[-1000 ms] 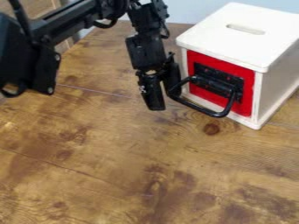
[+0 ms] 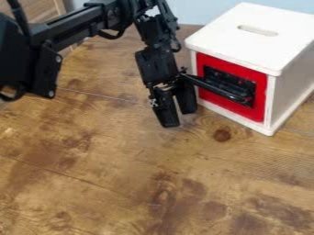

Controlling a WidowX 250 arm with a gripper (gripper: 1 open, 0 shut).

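A white box [image 2: 255, 37] with a red front panel [image 2: 252, 111] stands at the upper right, a dark recessed opening in that panel. A black bar-like handle [image 2: 215, 86] at the opening runs toward my gripper [image 2: 173, 106], whose black fingers point down just left of the box, low over the wooden floor. The gripper is open; whether it touches the handle is unclear.
The wooden surface [image 2: 135, 193] is clear across the front and left. A light wall lies behind the box, and a wooden piece stands at the top left behind my arm.
The black handle, which stuck out as a loop in front of the box, now sits higher and flatter against the opening beside my gripper. My gripper has shifted slightly right and down.
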